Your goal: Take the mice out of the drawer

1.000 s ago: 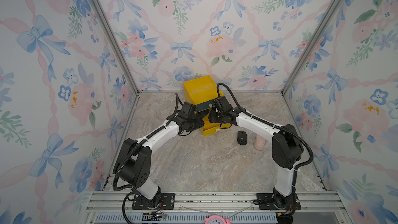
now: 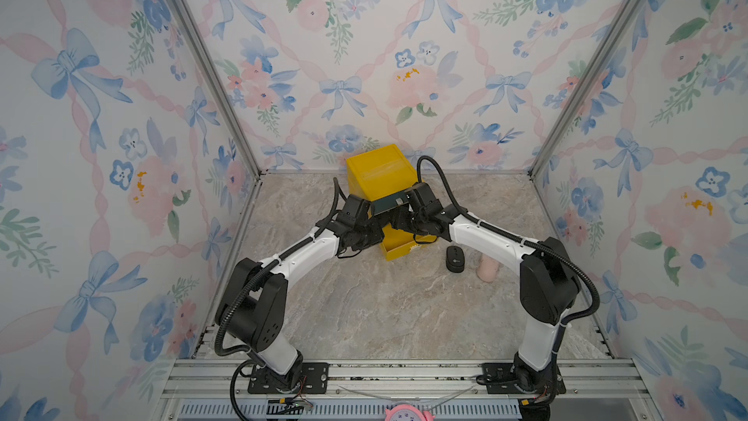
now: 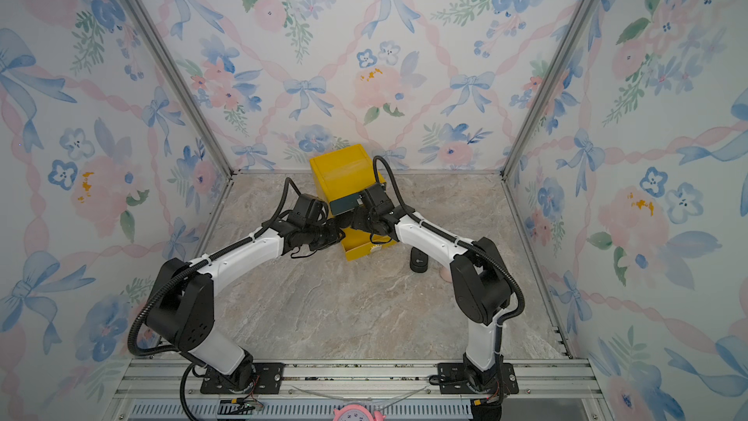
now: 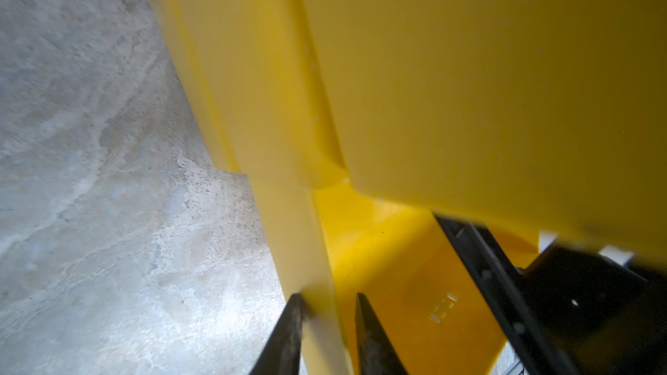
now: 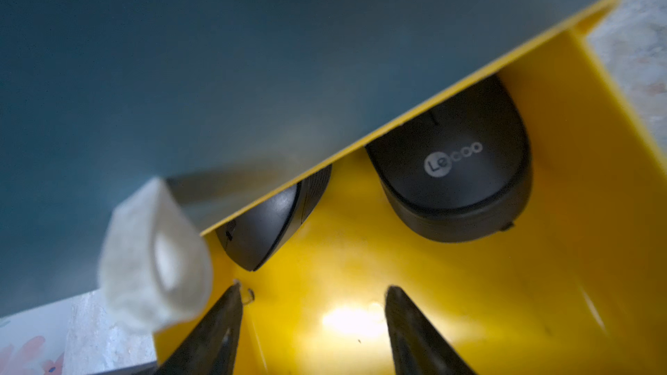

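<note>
A yellow cabinet (image 2: 381,163) has its drawer (image 2: 401,248) pulled out at the front. In the right wrist view two dark mice, one printed Lecoo (image 5: 451,159) and one (image 5: 267,225) partly hidden, lie inside under the blue-grey front panel. My right gripper is open over the drawer, a white handle (image 5: 153,257) beside it. My left gripper is at the drawer's left wall, part open with the wall's edge between its fingers; contact is unclear.
Another black mouse (image 2: 455,259) lies on the marble table right of the drawer, beside a pink object (image 2: 487,266). The table's front is clear.
Both arms and the yellow cabinet with its drawer have shifted slightly to the right over the last second.
</note>
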